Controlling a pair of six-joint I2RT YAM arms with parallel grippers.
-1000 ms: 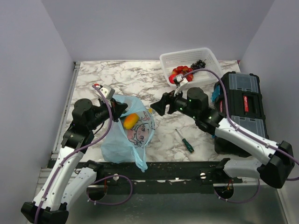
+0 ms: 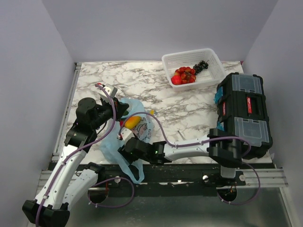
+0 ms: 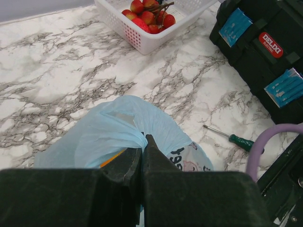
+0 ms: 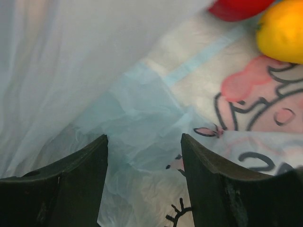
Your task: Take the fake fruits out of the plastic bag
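The light blue plastic bag lies at the table's front left, its mouth slack toward the front edge. Pinched in my left gripper, shut, is the gathered film at the bag's top. Inside the bag a yellow-orange fruit shows, with a bit of a red fruit beside it. My right gripper is at the bag's front, its fingers apart, with blue film behind the gap and no fruit between them. In the right wrist view the yellow fruit is at the upper right, clear of the fingers.
A white basket at the back holds red fruits and dark grapes. On the right stands a black toolbox. A green-handled screwdriver lies near the front, mostly under my right arm in the top view. The back left is clear.
My right arm has swung from the middle of the table left and forward to the bag's mouth. The bag's front film has shifted with it. The left arm has barely moved.
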